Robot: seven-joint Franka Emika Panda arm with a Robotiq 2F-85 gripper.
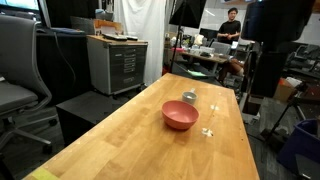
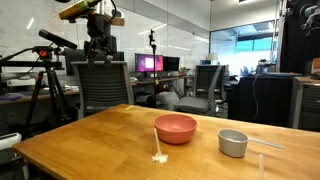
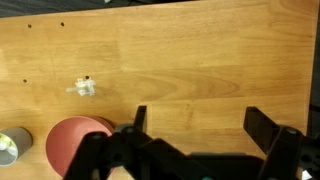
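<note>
A red bowl (image 1: 180, 115) stands on the wooden table (image 1: 125, 135), and in the second exterior view the same bowl (image 2: 176, 128) sits near the table's middle. Behind it in the first view is a small metal pot (image 1: 189, 97); the second shows this pot (image 2: 233, 143) with a handle pointing right. The wrist view has the bowl (image 3: 70, 142) at lower left and the pot (image 3: 12, 145) at the left edge, with something pale inside. High above the table, my gripper is open, its fingers wide apart over bare wood.
A small whitish item (image 3: 83, 88) lies on the table beside the bowl; a light stick (image 2: 156, 142) shows near it in the second exterior view. Another thin pale stick (image 2: 261, 166) lies by the pot. Much of the tabletop is clear. Office chairs (image 1: 20, 95) stand around.
</note>
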